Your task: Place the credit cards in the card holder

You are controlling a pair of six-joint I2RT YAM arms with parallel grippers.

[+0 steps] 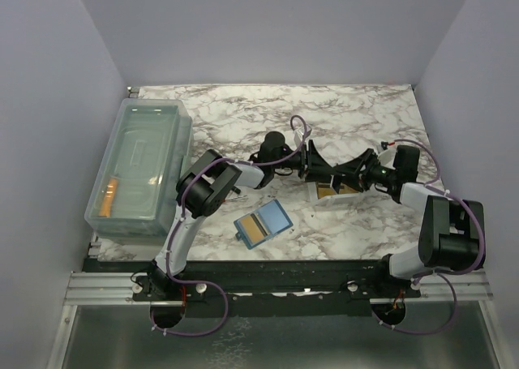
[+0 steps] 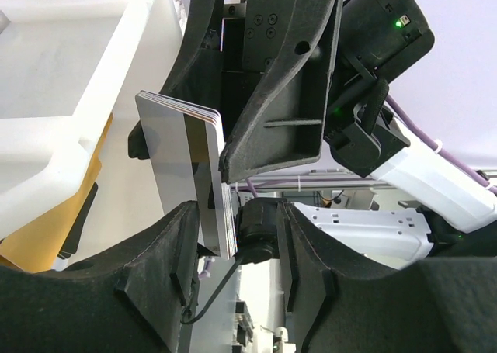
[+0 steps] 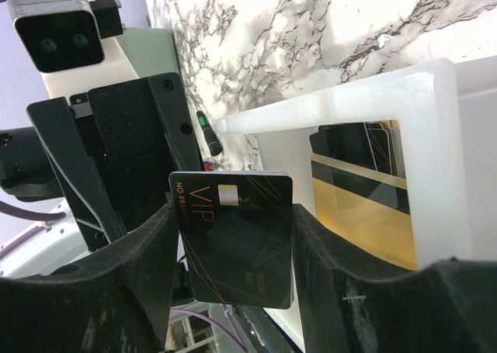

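A white card holder (image 1: 324, 196) sits at the right of the table, cards standing inside (image 3: 361, 202). Above it a dark VIP card, seen edge-on with others behind it in the left wrist view (image 2: 182, 159), is upright between both grippers. My right gripper (image 1: 349, 174) has its fingers at the card's sides. My left gripper (image 1: 316, 170) is beside it at the left, its fingers close to the card; in its own view they stand apart. Whether the right fingers grip tightly is hard to tell.
A blue-and-gold tray (image 1: 263, 223) lies at the front centre. A large lidded clear bin (image 1: 130, 166) stands at the left. The back of the table is clear.
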